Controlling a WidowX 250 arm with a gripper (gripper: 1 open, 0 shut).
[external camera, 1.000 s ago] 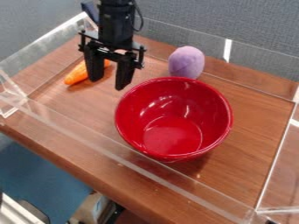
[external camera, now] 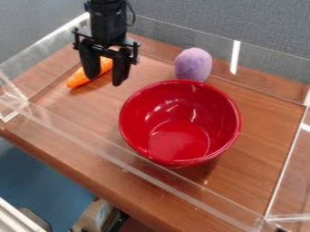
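Observation:
A black gripper [external camera: 103,71] hangs at the upper left, its two fingers spread apart and pointing down. An orange carrot [external camera: 82,76] lies on the wooden table under it, partly hidden behind the gripper. A red bowl [external camera: 179,140] sits at the middle right. Behind the bowl stands a purple egg-shaped object [external camera: 193,63], like an eggplant or plush.
Clear plastic walls border the wooden table [external camera: 121,177] on its sides and front. Bare wood shows at the front left and to the right of the bowl. A grey wall is at the back.
The gripper has shifted left, closer over the carrot. The bowl, carrot and purple object look unmoved.

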